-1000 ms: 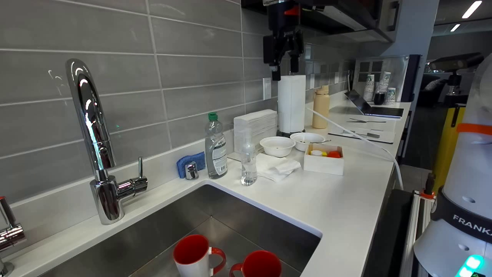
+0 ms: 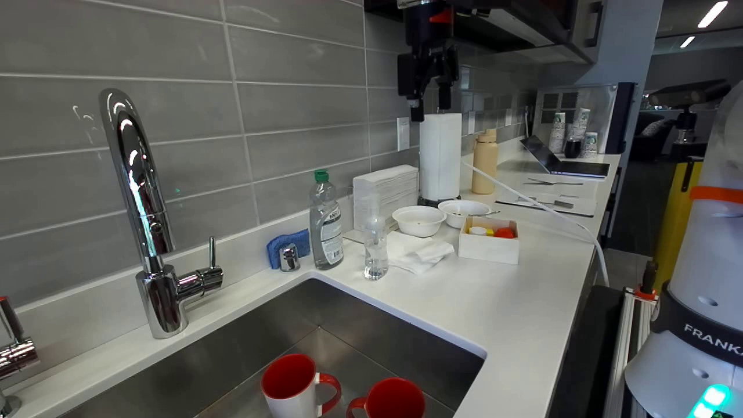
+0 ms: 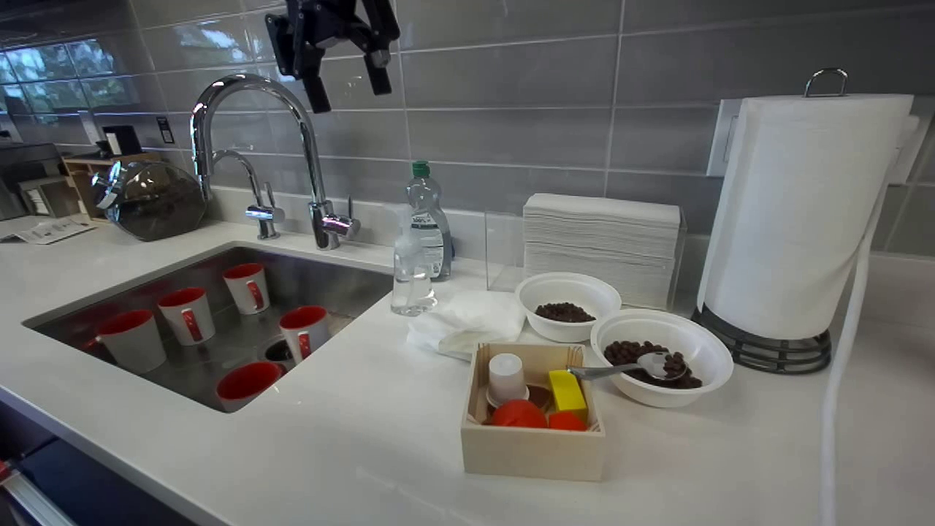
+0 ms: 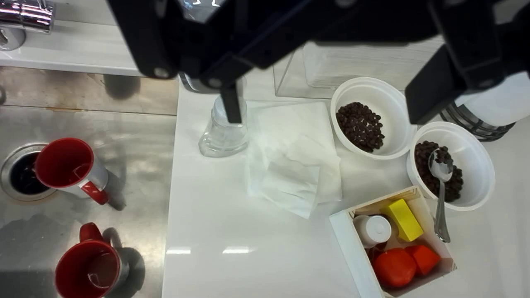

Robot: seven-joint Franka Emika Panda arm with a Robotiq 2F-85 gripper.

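High above the counter hangs my gripper (image 3: 352, 101), open, its fingers spread with only air between them. Below it, in the wrist view, a crumpled white napkin (image 4: 298, 159) lies on the counter beside a clear bottle (image 4: 224, 130). Two white bowls hold dark beans: one bowl (image 4: 392, 114) near the napkin, and another bowl (image 4: 474, 169) with a spoon (image 4: 440, 198) resting in it. A small wooden box (image 3: 532, 452) carries a white cup-shaped piece (image 3: 506, 378), a yellow block (image 3: 567, 391) and red pieces (image 3: 518, 413).
Several red-and-white mugs (image 3: 187, 315) stand in the steel sink (image 2: 348, 352), under a tall chrome faucet (image 2: 136, 188). Dish soap (image 2: 325, 223), a napkin stack (image 3: 605, 241) and a paper towel roll (image 3: 802, 219) line the wall. Bare counter (image 3: 350, 456) lies in front of the box.
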